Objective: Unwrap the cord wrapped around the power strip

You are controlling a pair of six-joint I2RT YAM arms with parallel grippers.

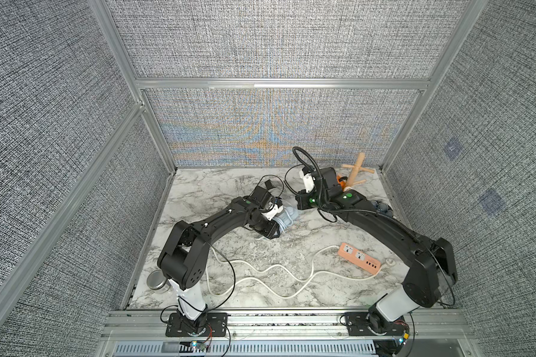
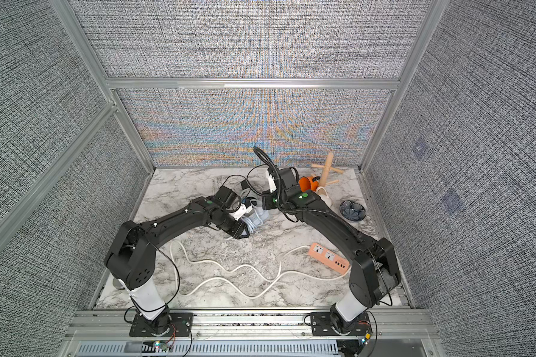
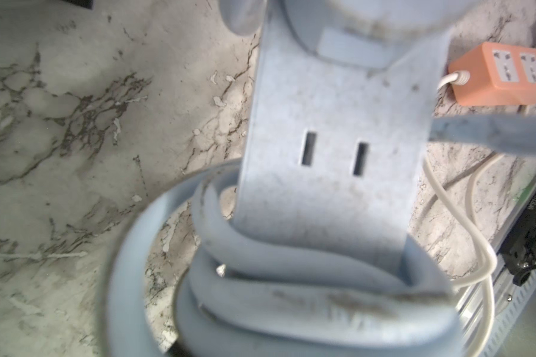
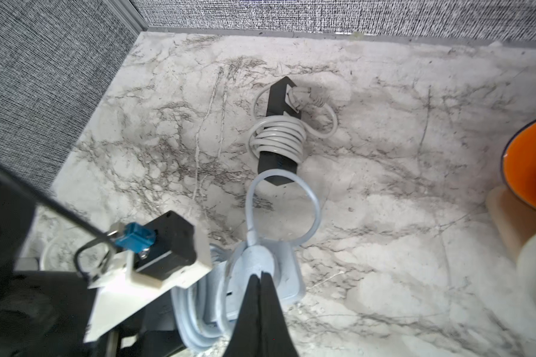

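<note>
A pale blue-grey power strip (image 3: 339, 107) with its cord (image 3: 333, 315) coiled round one end fills the left wrist view; in the top views it lies mid-table (image 1: 287, 217) under my left gripper (image 1: 272, 229), whose fingers are largely hidden, so its state is unclear. My right gripper is shut with nothing visible between its fingers, above and beside that strip. Farther back in the right wrist view lies a black power strip (image 4: 275, 160) with white cord (image 4: 277, 136) wrapped round it.
An orange strip (image 1: 359, 257) with loose white cable lies front right. An orange mug (image 4: 533, 160), wooden rack (image 2: 327, 166) and dark round tray (image 2: 352, 209) stand at the back right. A metal tin (image 1: 156, 280) sits front left.
</note>
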